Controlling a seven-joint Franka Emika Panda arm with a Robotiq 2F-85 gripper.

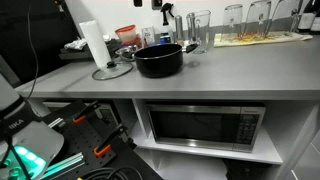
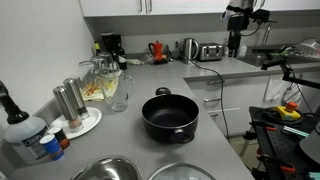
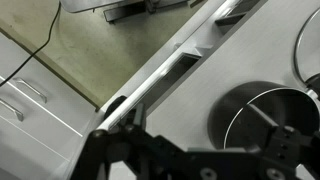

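My gripper [image 2: 236, 45] hangs high at the right of exterior view 2, in the air beyond the counter's front edge. The wrist view looks down past its fingers [image 3: 138, 118], which stand apart, so it appears open. Nothing shows between them. A black pot [image 2: 171, 117] without its lid rests on the grey counter, its inside empty as far as it shows. Below it in exterior view 2 lies a round glass lid [image 2: 190, 173] with a metal rim. The gripper is well clear of both.
A steel bowl [image 2: 107, 170] sits near the lid. Glasses, a glass pitcher [image 2: 122, 92], a tray and a paper towel roll [image 1: 95, 42] stand around the pot. A microwave [image 1: 205, 126] is on the shelf below. Exterior view 1 shows clear counter right of the pot.
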